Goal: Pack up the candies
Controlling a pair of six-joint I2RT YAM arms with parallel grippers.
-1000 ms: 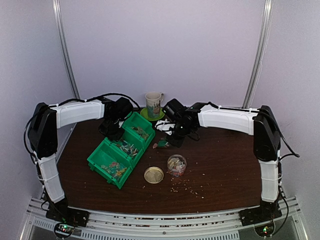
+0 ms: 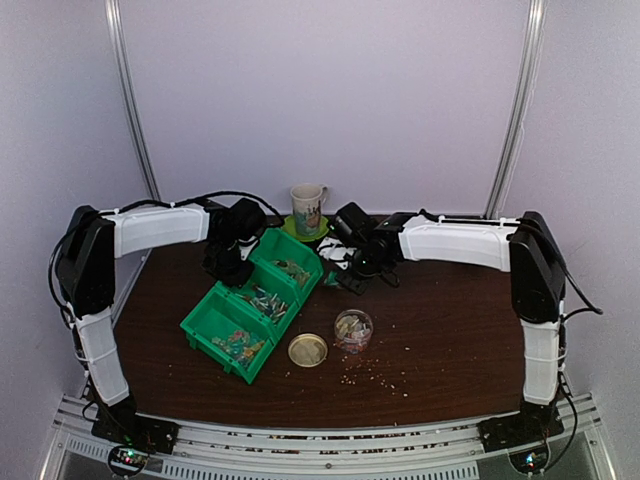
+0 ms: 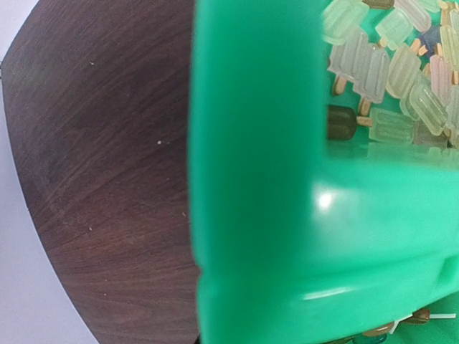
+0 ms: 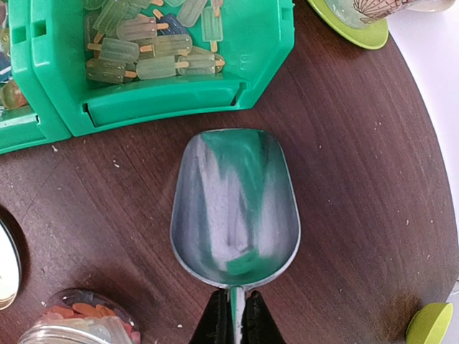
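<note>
In the right wrist view my right gripper is shut on the handle of a metal scoop. The scoop's bowl holds no candy and hangs just off the end of the green bin. Popsicle-shaped candies lie in that end compartment; other candies fill the remaining compartments. At the bin's far-left side, my left gripper is shut on its wall; the fingertips are mostly hidden. A clear jar of candies stands open on the table.
A round lid lies between bin and jar. Crumbs are scattered in front of the jar. Behind the bin's far end stands a mug on a green saucer. The table's right side is clear except for a yellow-green object near the back edge.
The green bin has shifted slightly right and toward the front with my left gripper. My right arm moved slightly right. Something reddish by the scoop earlier no longer shows.
</note>
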